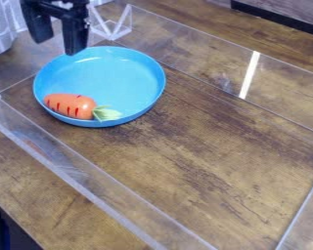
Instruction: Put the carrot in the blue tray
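Observation:
An orange carrot (pixel 70 105) with a pale green top lies on its side inside the round blue tray (pixel 126 73), against the near-left part of its rim. My black gripper (pixel 58 47) is up at the top left, beyond the tray's far-left rim and clear of the carrot. Its two fingers (pixel 75 35) stand apart with nothing between them. The upper part of the gripper is cut off by the frame's top edge.
A clear plastic strip (pixel 67 171) runs along the left side of the brown wooden table. Whitish clear objects stand at the top left. Right of the tray the tabletop is bare.

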